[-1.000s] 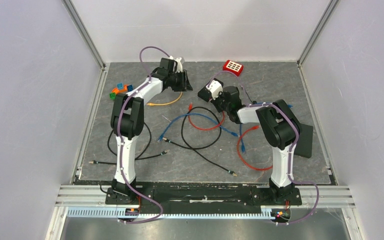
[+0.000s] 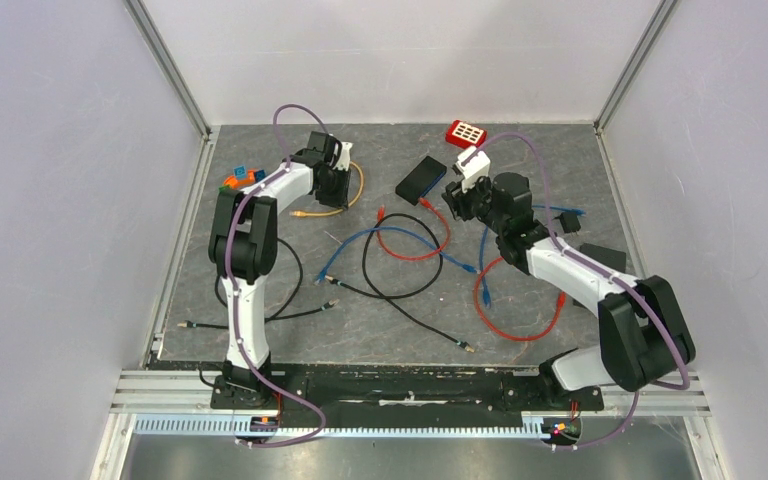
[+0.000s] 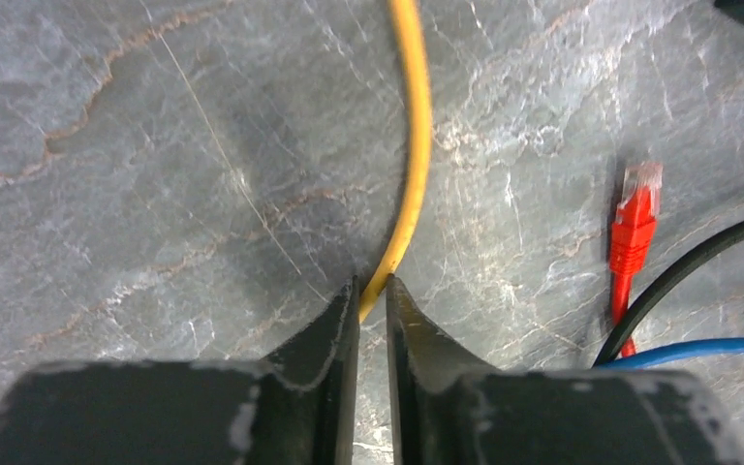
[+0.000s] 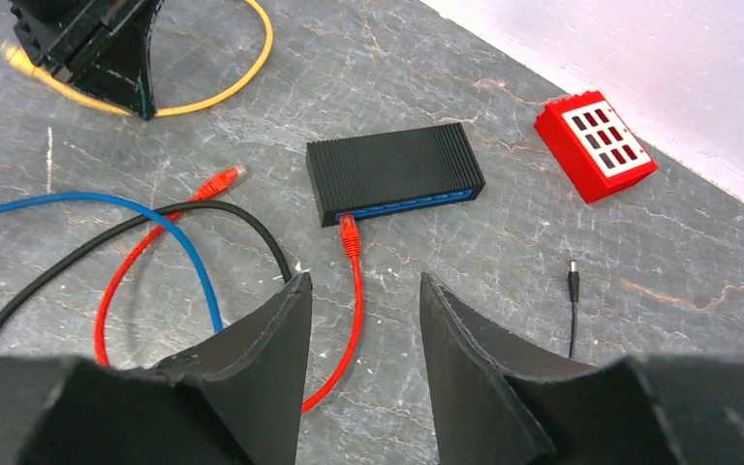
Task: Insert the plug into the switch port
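Note:
The black switch (image 4: 394,170) lies at the back centre, with a red cable's plug (image 4: 350,235) at its blue-rimmed port row. A second red plug (image 3: 634,223) lies loose on the table to its left. My left gripper is low over the yellow cable (image 3: 413,165), its fingertips close together at the cable; whether they grip it is unclear. My right gripper is raised right of the switch, open, with nothing between its fingers.
A red block (image 4: 588,155) stands at the back beside the wall. Blue, black and red cables (image 2: 400,298) cover the middle. Coloured blocks (image 2: 243,178) sit at the back left.
My right gripper has risen and pulled away from the switch toward the right. My left gripper has moved left and down onto the yellow cable.

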